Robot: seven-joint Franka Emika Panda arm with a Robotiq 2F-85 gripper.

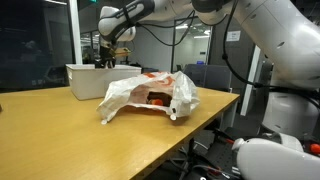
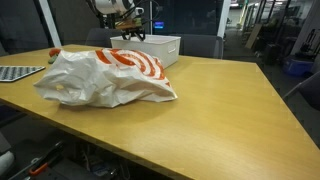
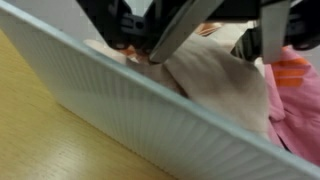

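Observation:
At the far end of the table stands a white box (image 1: pixel 88 82), which also shows at the back in the second exterior view (image 2: pixel 165 45). My gripper (image 1: pixel 105 62) points down at the box's opening. In the wrist view the gripper has its two fingers apart, one finger (image 3: pixel 182 28) left and the other right. Below them, inside the ribbed box wall (image 3: pixel 150 105), lie a beige soft item (image 3: pixel 215 80) and a pink one (image 3: pixel 300 110) with orange stripes. Whether the fingers touch the beige item is unclear.
A crumpled white plastic bag (image 1: pixel 130 95) with orange-red print lies open on the table, with dark and red things inside. A metal rack (image 2: pixel 18 73) sits at the left in the second exterior view. Much of the wooden table (image 2: pixel 220 110) is bare.

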